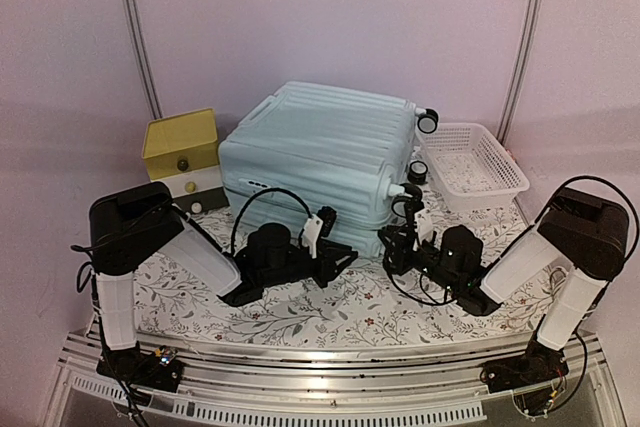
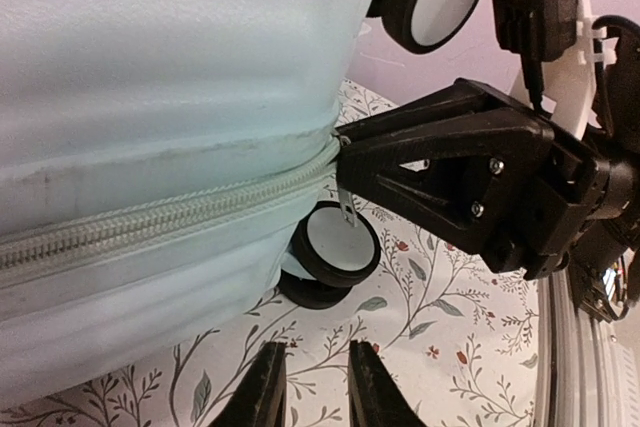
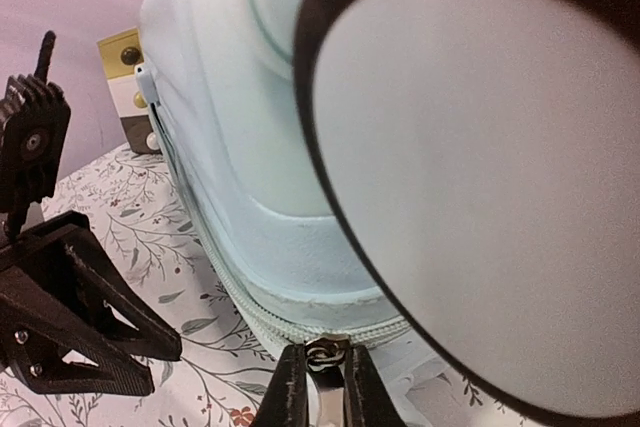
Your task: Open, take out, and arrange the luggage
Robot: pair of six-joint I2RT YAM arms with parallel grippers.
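Note:
A pale blue suitcase lies on its side on the floral mat, its wheels toward the right. A white zipper runs along its side. My right gripper is at the suitcase's front right corner; in its wrist view, its fingertips are round the metal zipper pull, but how tightly I cannot tell. My left gripper sits in front of the suitcase; its fingertips show at the bottom of its wrist view, with nothing visible between them.
Stacked yellow, white and dark drawers stand at the left. An empty white basket stands at the back right, behind the wheels. Bare mat lies along the front, before the metal table edge.

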